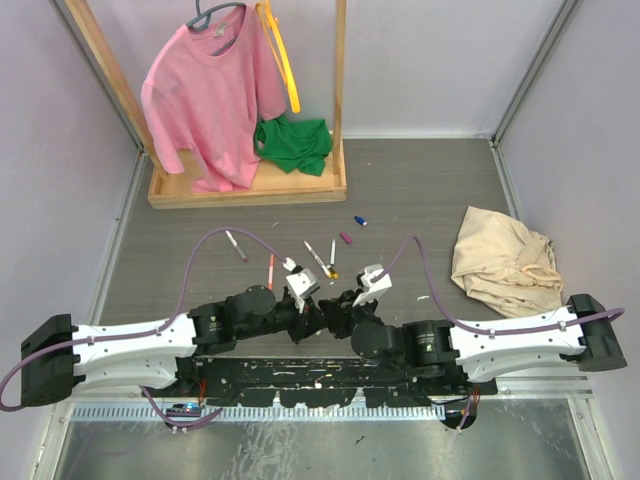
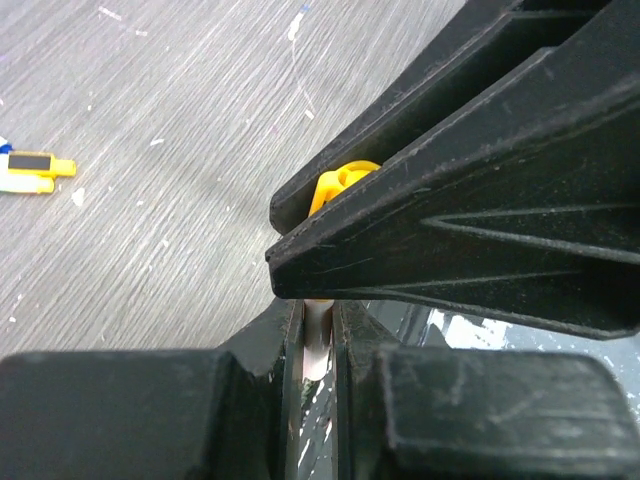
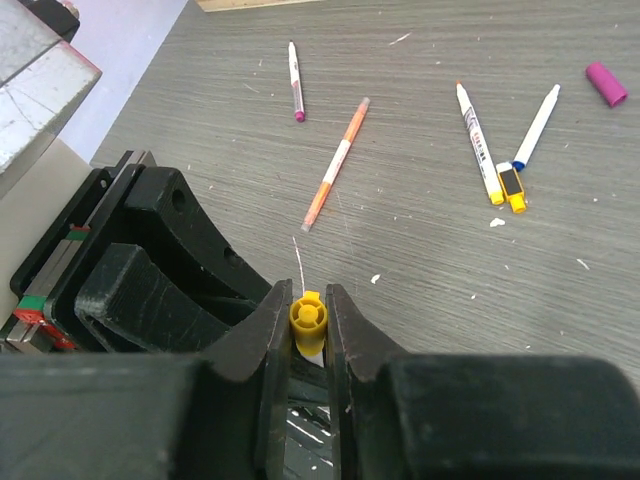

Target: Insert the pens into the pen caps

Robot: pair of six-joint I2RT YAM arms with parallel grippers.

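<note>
In the left wrist view my left gripper is shut on a white pen (image 2: 317, 345), only a short length of which shows between its fingers. My right gripper is shut on a yellow cap (image 3: 308, 325), seen end-on in the right wrist view. From the left wrist view, the yellow cap (image 2: 342, 183) sits between the right gripper's dark fingers (image 2: 440, 215), close above the white pen. Those fingers hide where pen and cap meet, so I cannot tell whether one is inside the other. In the top view both grippers come together near the front centre.
Several markers lie behind the grippers: a pink-ended one (image 3: 297, 85), an orange one (image 3: 335, 165), a yellow-ended one (image 3: 480, 140) and a blue-ended one (image 3: 538, 125). A loose yellow cap (image 3: 513, 190) and a magenta cap (image 3: 606, 84) lie near. Beige cloth (image 1: 507, 262) covers the right side.
</note>
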